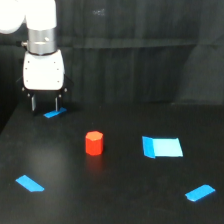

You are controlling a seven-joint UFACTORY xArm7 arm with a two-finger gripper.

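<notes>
My gripper (pixel 45 103) hangs at the upper left, pointing down, its two dark fingers apart and nothing seen between them. A blue strip (pixel 56 113) lies on the dark table just below and slightly right of it. Nearer the middle, a red hexagonal block (pixel 94 143) stands by itself, to the right of the gripper and closer to the camera. On the right side lies a pale blue square (pixel 168 148), with a darker blue piece (pixel 148 147) along its left edge.
At the front left lies another blue strip (pixel 30 184), and one more blue strip (pixel 200 193) is at the front right. Dark curtains (pixel 140 50) close off the back. Bare table surrounds the red block.
</notes>
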